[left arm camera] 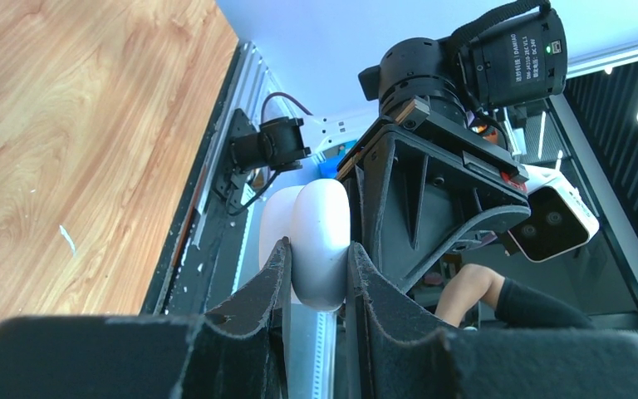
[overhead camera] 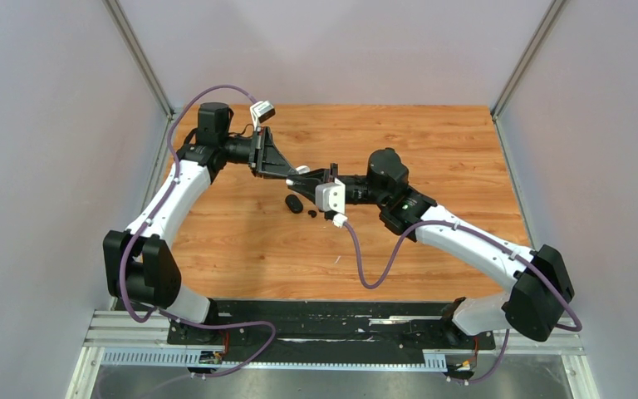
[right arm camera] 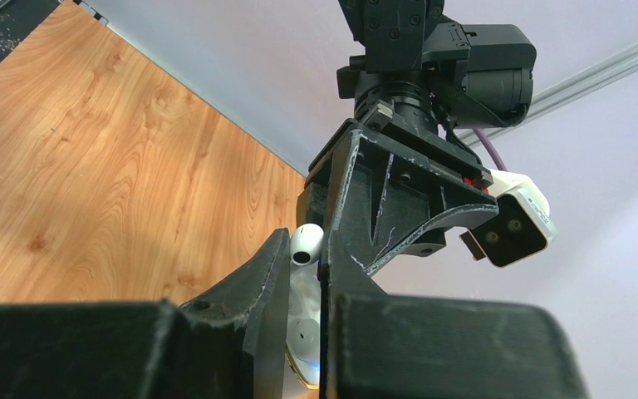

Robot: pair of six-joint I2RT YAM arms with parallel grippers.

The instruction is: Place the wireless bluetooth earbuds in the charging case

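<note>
In the left wrist view, the rounded white charging case [left arm camera: 320, 237] is pinched between the fingertips of my left gripper, which is shut on it. My right gripper is shut on a small white earbud [right arm camera: 306, 242] with a dark oval spot on its end. Just beyond that earbud, the case's shiny interior [right arm camera: 303, 337] shows between the right fingers, partly covered by them. From above, both grippers meet over the table, and the earbud is hidden there. Whether the earbud touches or enters its slot, I cannot tell.
A black oval object [overhead camera: 294, 204] lies on the wooden table below the grippers, with a small dark bit [overhead camera: 312, 214] beside it. A thin white sliver [overhead camera: 337, 259] lies nearer the front. The back and right of the table [overhead camera: 457, 166] look clear.
</note>
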